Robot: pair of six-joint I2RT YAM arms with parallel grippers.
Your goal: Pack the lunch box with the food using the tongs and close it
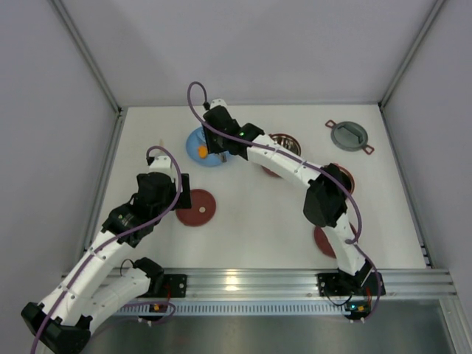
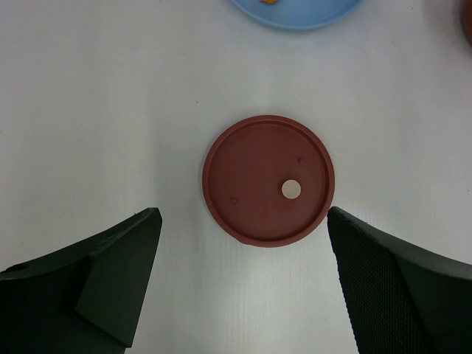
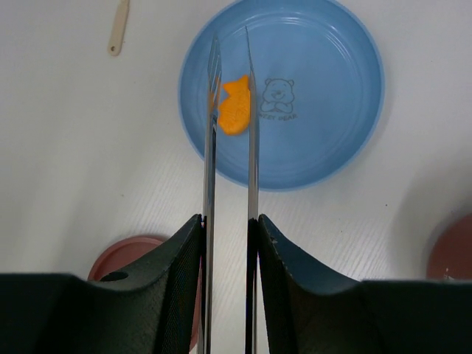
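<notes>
A blue plate with a bear print holds an orange fish-shaped piece. My right gripper is over the plate, its long metal tongs apart, straddling the area of the orange piece; whether they touch it I cannot tell. My left gripper stands open over a brown round lid at the left front of the table, nothing between its fingers.
A steel pot and another pot stand on the right, partly behind my right arm. A grey lid with handles lies at back right, another brown disc at front right. The middle front is clear.
</notes>
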